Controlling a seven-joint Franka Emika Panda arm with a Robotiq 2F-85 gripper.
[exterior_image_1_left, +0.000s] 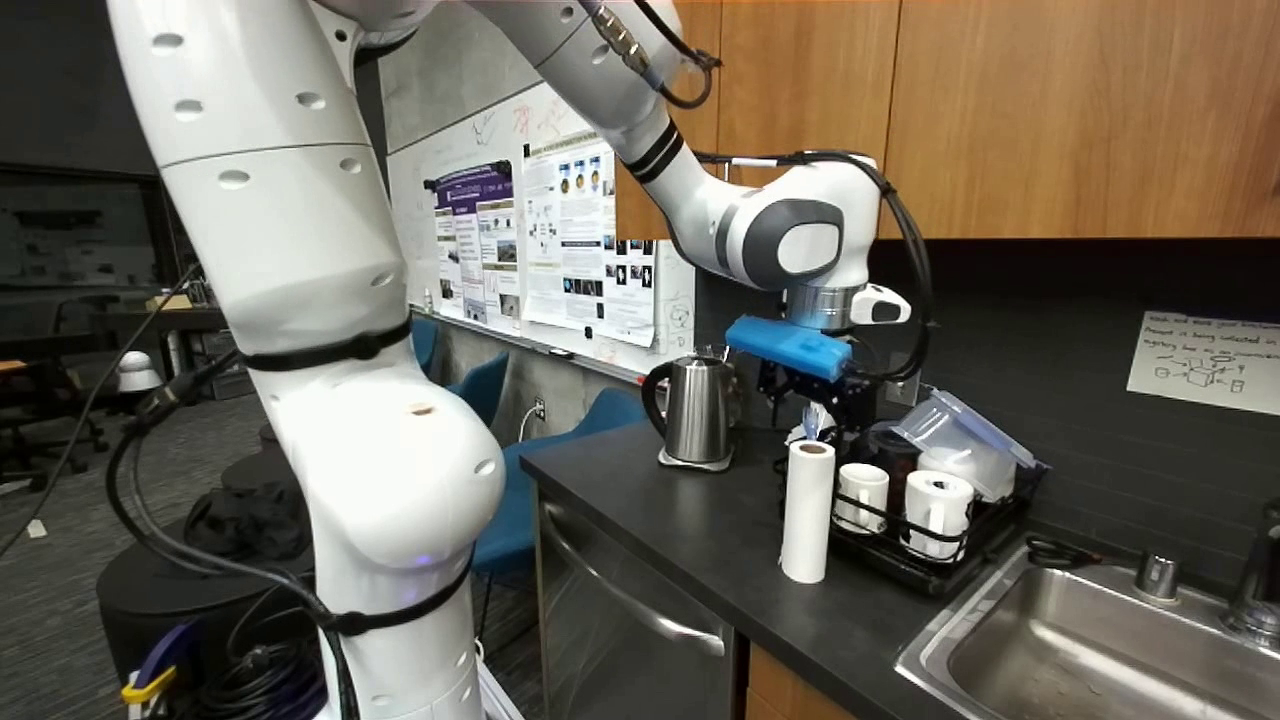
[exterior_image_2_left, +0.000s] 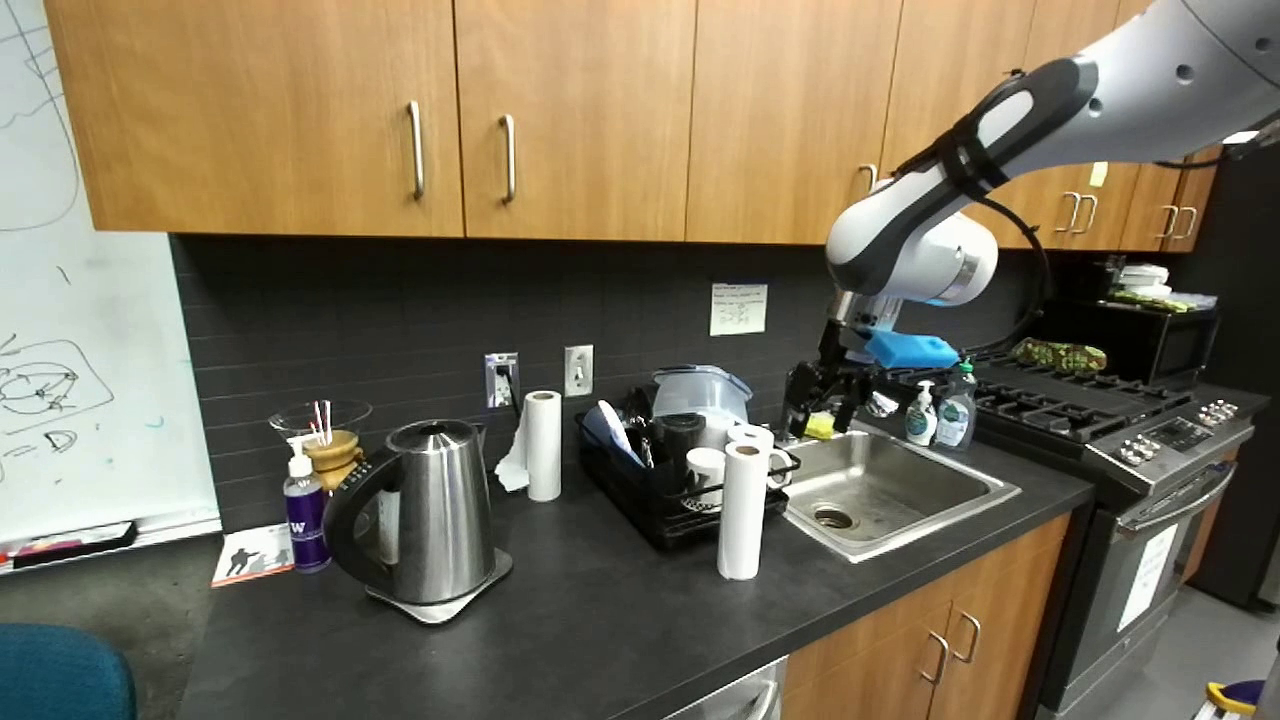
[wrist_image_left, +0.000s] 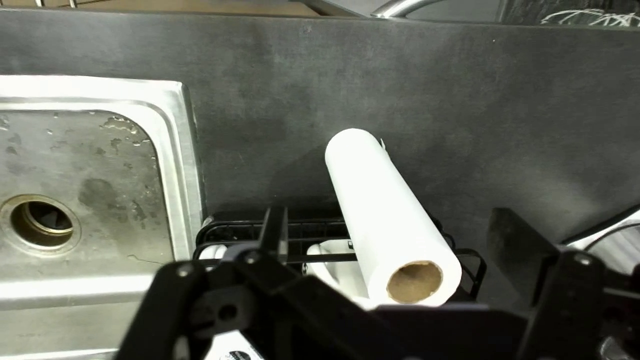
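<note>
A slim white paper towel roll (exterior_image_1_left: 807, 514) stands upright on the dark counter beside the dish rack (exterior_image_2_left: 667, 516). My gripper is open, with black fingers (wrist_image_left: 274, 231) spread wide. In the wrist view the roll (wrist_image_left: 384, 210) appears between the fingers, its brown hollow core facing the camera; no finger visibly touches it. From the first exterior view, the gripper (exterior_image_1_left: 828, 414) hangs near the roll's top, partly behind it, below a blue block on the wrist. The exact gap between them cannot be judged.
Mugs (exterior_image_1_left: 936, 514) and a clear plastic container (exterior_image_1_left: 960, 432) fill the rack. A steel kettle (exterior_image_2_left: 438, 516) and a second paper roll (exterior_image_2_left: 543, 446) stand farther left. The sink (exterior_image_2_left: 888, 486) lies right of the rack. Counter in front of the roll is clear.
</note>
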